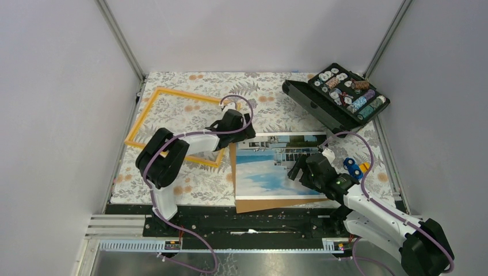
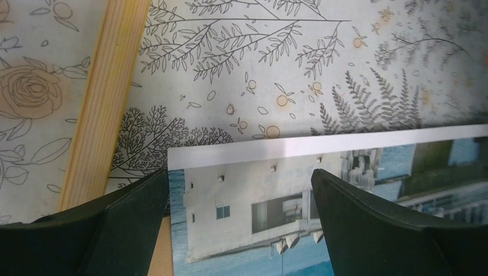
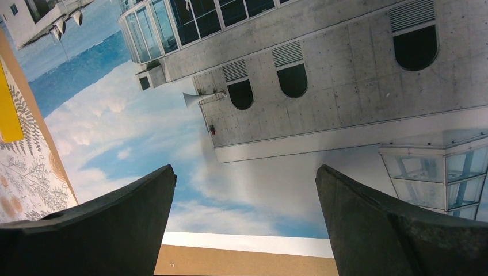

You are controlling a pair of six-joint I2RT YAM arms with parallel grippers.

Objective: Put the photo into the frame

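Observation:
The photo (image 1: 262,172), a blue-sky picture with white borders, lies flat on a brown backing board (image 1: 253,205) right of the yellow wooden frame (image 1: 138,123). Over the photo's back-left corner, my left gripper (image 1: 251,127) stands open. In the left wrist view the photo's white top edge (image 2: 253,150) runs between and past its fingers, with the frame's side bar (image 2: 103,109) to the left. Above the photo's right half, my right gripper (image 1: 293,173) is open too; its fingers (image 3: 124,213) are over the picture itself, behind the front border (image 3: 247,242), nothing held.
An open black case (image 1: 313,106) with spools and rolls stands at the back right. Blue and yellow items (image 1: 354,168) lie near the right edge, beside my right arm. Floral cloth (image 1: 270,103) is bare behind the photo.

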